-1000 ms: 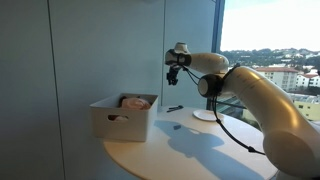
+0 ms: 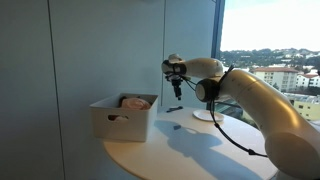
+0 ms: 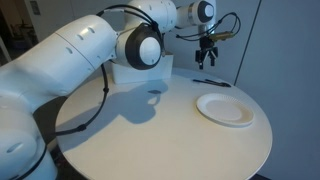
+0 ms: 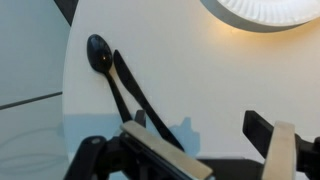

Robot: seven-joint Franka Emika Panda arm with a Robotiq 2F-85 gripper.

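A black spoon (image 4: 99,52) and a black knife (image 4: 142,100) lie side by side on the white table, left of centre in the wrist view. In exterior view 2 the dark utensils (image 3: 210,82) are near the table's far edge. My gripper is open, its fingers wide apart with nothing between them. Above the table, close to the utensils, the gripper (image 2: 178,91) points downward in exterior view 1. One finger covers the lower ends of the spoon and knife in the wrist view.
A white paper plate (image 3: 226,110) rests on the round table (image 3: 165,140) to one side of the utensils. A light grey bin (image 2: 122,125) stands at the table's edge with something pinkish (image 2: 135,102) inside. Bare table lies in front of the plate.
My gripper has come down toward the table and shifted slightly right in exterior view 1. The bin, plate and utensils look unmoved.
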